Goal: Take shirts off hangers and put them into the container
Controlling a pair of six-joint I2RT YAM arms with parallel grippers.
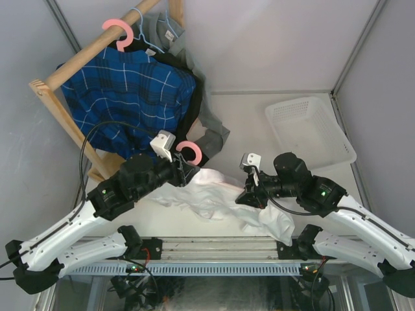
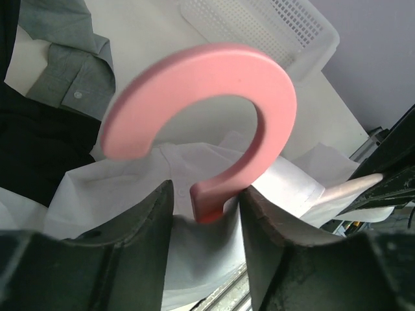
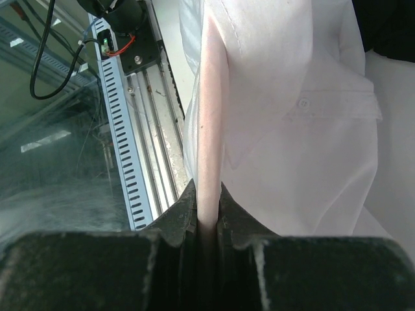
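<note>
The white shirt [image 1: 214, 201] lies crumpled at the front of the table, still around the pink hanger. In the left wrist view the hanger's thick hook [image 2: 275, 97] rises from the collar. My left gripper straddles the hook's base and collar cloth, its fingers [image 2: 155, 214] apart. In the right wrist view a pink hanger arm [image 3: 211, 123] shows through the shirt's thin cloth, and my right gripper is shut on its end. From above, the right gripper [image 1: 248, 199] is right of the hook. Most of the hanger's body is hidden in the cloth.
A wooden rack [image 1: 84, 65] at the back left carries a blue plaid shirt [image 1: 130, 97], with black and grey garments [image 1: 211, 123] behind it. An empty white basket [image 1: 308, 129] stands at the back right. Open table lies between rack and basket.
</note>
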